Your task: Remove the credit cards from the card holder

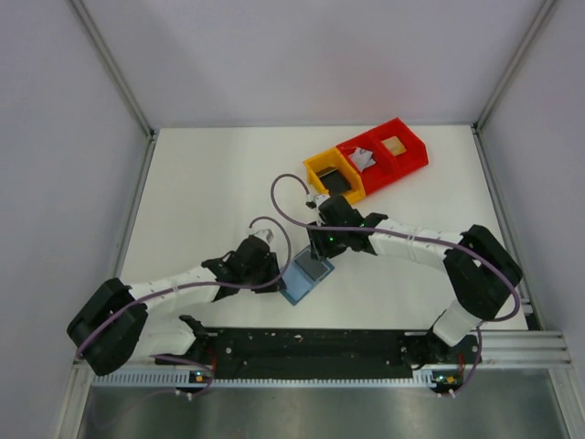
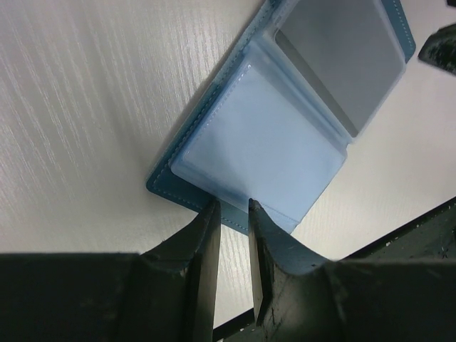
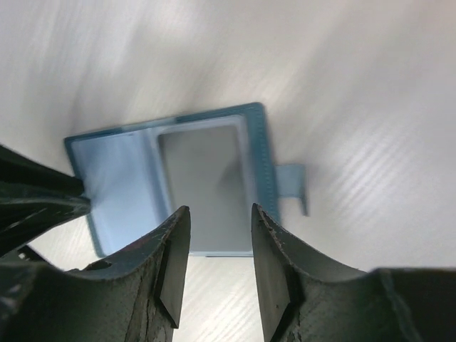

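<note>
On the white table lies the blue card holder (image 1: 294, 282), spread open, with a pale blue pocket (image 2: 263, 128) on one half and a grey windowed panel (image 2: 345, 53) on the other. My left gripper is nearly shut over the holder's lower corner edge, with nothing gripped between its fingertips. Over the grey half, my right gripper stands part open, its fingers apart and nothing gripped between them. A small blue-grey tab (image 3: 291, 181) sticks out from the holder's outer edge. I cannot make out any separate card inside the pockets.
At the back stand a yellow bin (image 1: 322, 163) with a dark item inside and a red two-part bin (image 1: 409, 137) holding white and tan items. Table to the left and right of the holder is clear. Both arms come in from the front.
</note>
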